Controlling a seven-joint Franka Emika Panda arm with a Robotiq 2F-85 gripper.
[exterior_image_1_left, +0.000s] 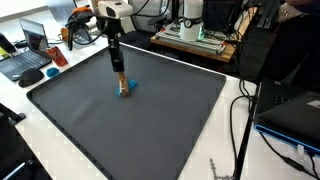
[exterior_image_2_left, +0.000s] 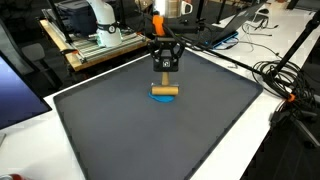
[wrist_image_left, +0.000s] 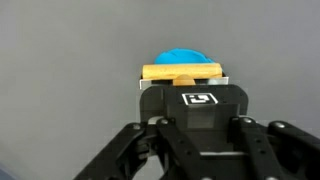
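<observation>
A wooden mallet hangs head down from my gripper (exterior_image_2_left: 164, 65), which is shut on its handle (exterior_image_2_left: 164, 76). The mallet's cylindrical head (exterior_image_2_left: 165, 90) lies level, just over a blue, flat object (exterior_image_2_left: 163, 98) on the dark table. From the wrist view, the head (wrist_image_left: 182, 71) crosses in front of the fingers and covers part of the blue object (wrist_image_left: 185, 56). Exterior view 1 has the blue object (exterior_image_1_left: 128, 88) partly behind the wood. Whether head and blue object touch, I cannot tell.
Broad bare tabletop (exterior_image_1_left: 150, 120) surrounds the blue object. A laptop (exterior_image_1_left: 36, 38) and a red item (exterior_image_1_left: 58, 57) stand off at the far left. Cables (exterior_image_2_left: 285, 80) lie beyond the table's right edge in exterior view 2.
</observation>
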